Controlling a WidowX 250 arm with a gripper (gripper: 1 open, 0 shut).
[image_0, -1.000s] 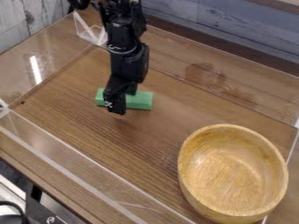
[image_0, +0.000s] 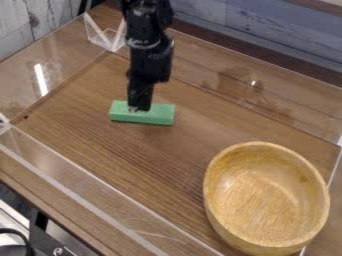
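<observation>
A flat green rectangular block (image_0: 158, 117) lies on the wooden table, left of centre. My gripper (image_0: 146, 94), black and motion-blurred, hangs just above the block, its two fingers pointing down and spread somewhat apart. Whether anything is between them is hard to tell, but the block rests on the table below.
A large yellow bowl (image_0: 266, 210) sits at the front right. The wooden table (image_0: 94, 160) is clear around the block and toward the back right. A clear plastic object (image_0: 104, 33) stands at the back left, near the edge.
My gripper has risen from low over the block and moved back a little; earlier its fingers were astride the block. The green block stays in about the same place.
</observation>
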